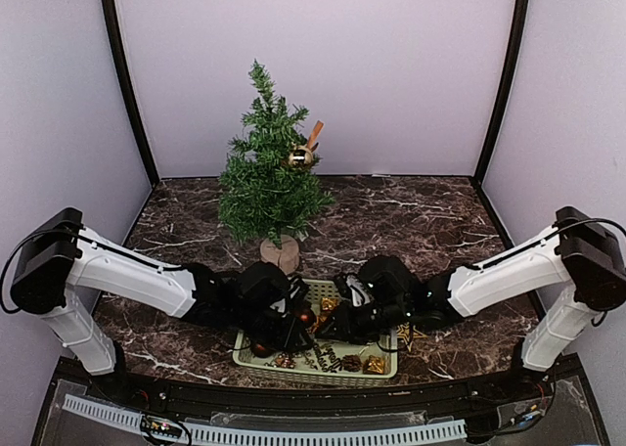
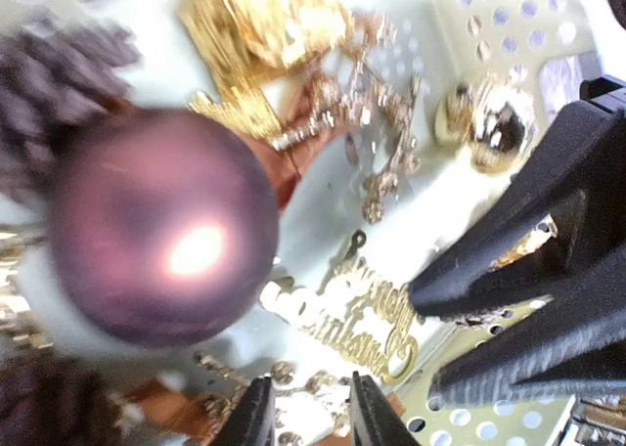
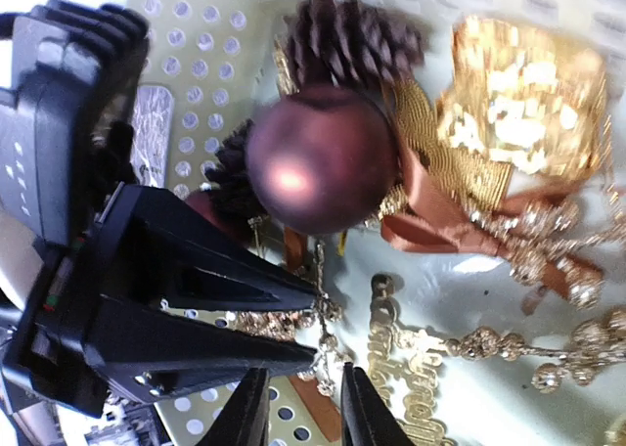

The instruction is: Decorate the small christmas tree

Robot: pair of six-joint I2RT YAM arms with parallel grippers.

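Note:
The small green tree (image 1: 264,162) stands in its pot, a gold ball ornament (image 1: 300,156) on its right side. Both grippers are down in the ornament basket (image 1: 390,368). My left gripper is over beaded picks and gold lettering, near a burgundy ball; in the right wrist view its fingers look closed around a thin beaded stem (image 3: 323,314). My right gripper is partly open above gold lettering and beads, beside the other gripper, with nothing clearly between its fingers.
Pinecones (image 3: 347,40) and gold gift ornaments (image 3: 523,89) crowd the basket. A gold star (image 1: 413,338) lies on the marble table right of the basket. The table behind the basket is mostly clear.

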